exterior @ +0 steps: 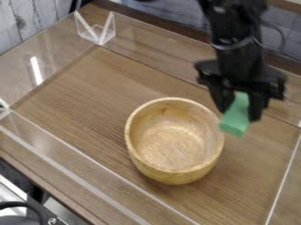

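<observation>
My black gripper (242, 91) is shut on a green object (240, 114), held in the air just above the back right of a large wooden bowl (175, 147). The motion-blurred fingertips partly hide the object's top. The bowl is empty and rests on the wooden table (70, 97).
A small clear plastic holder (97, 28) stands at the back left of the table. The left of the table is mostly clear. A dark gap runs past the table's front left edge.
</observation>
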